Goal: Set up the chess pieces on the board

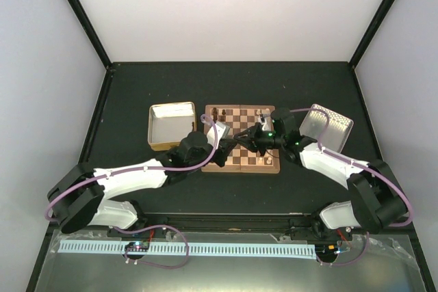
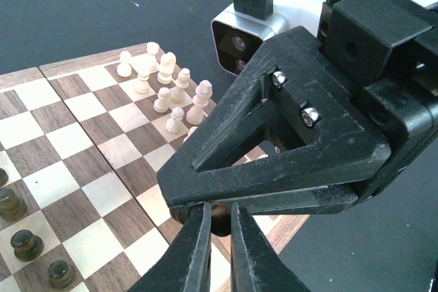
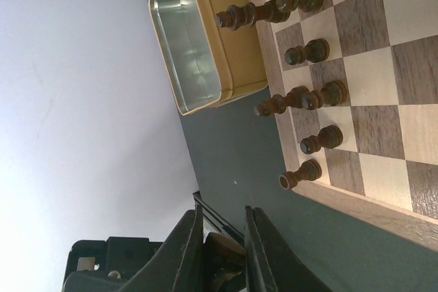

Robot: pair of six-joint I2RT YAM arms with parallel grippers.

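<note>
The chessboard (image 1: 241,165) holds white pieces (image 2: 174,120) on one side and dark pieces (image 3: 309,50) on the other. My two grippers meet above it. In the left wrist view my left gripper is shut, its fingertips against a dark brown piece that sits at the tips of my right gripper. In the right wrist view that gripper is shut on the dark piece, seen between its fingers at the bottom. Whether the left fingers grip the piece is hard to tell.
A gold-rimmed tin box (image 1: 171,124) stands left of the board, and a silver tray (image 1: 326,128) lies to the right. The dark mat is clear in front of and behind the board.
</note>
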